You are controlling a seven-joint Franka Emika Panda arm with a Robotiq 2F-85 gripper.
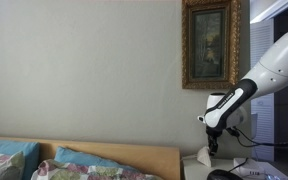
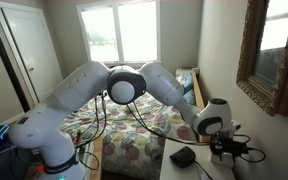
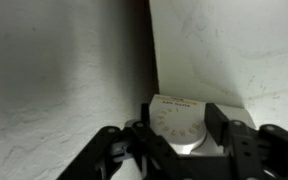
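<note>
In the wrist view, my gripper is shut on a small white round-topped item (image 3: 178,125) with a pale label edge behind it. Its fingers (image 3: 215,122) press in from either side, and the item's lower part is hidden. Exterior view 2 has the gripper (image 2: 224,152) low over the white tabletop (image 2: 179,168), close to the wall. From exterior view 1 the gripper (image 1: 213,150) points down, and the item between its fingers is too small to make out there.
A small white object (image 1: 203,157) lies by the gripper near the wall. On the tabletop sits a dark rounded object (image 2: 182,157), with cables around. The framed picture (image 1: 211,43) hangs above the arm. The bed (image 2: 134,125) stands beside the table.
</note>
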